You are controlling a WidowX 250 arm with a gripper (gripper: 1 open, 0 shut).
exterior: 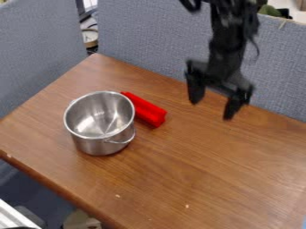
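Note:
A steel pot (98, 121) with a side handle stands on the wooden table (180, 179) at the left. A red bar-shaped object (145, 107) lies just behind it to the right, pointing diagonally. My black gripper (219, 97) hangs over the back right of the table, right of the red object and apart from it, its fingers spread open with nothing seen between them.
Grey padded panels (143, 36) border the table at the back and left. The front and right of the table are clear. Some dark and white equipment sits at the lower left edge.

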